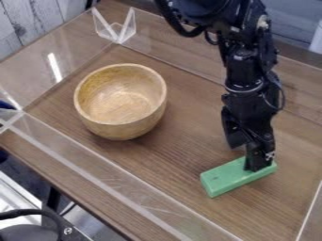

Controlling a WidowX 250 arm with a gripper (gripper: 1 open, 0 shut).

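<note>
My black arm reaches down from the top of the view to the right half of the table, where its gripper (pixel 251 154) is low over a green rectangular block (pixel 229 180). The fingertips are at the block's right end; whether they touch it or straddle it is hard to tell. The gripper looks open, though the dark fingers are hard to make out.
A round tan wooden bowl (pixel 120 94) stands left of centre on the brown table (pixel 151 179). A small clear plastic item (pixel 113 26) is near the back left. Dark cables lie at the lower left corner. The table's middle front is clear.
</note>
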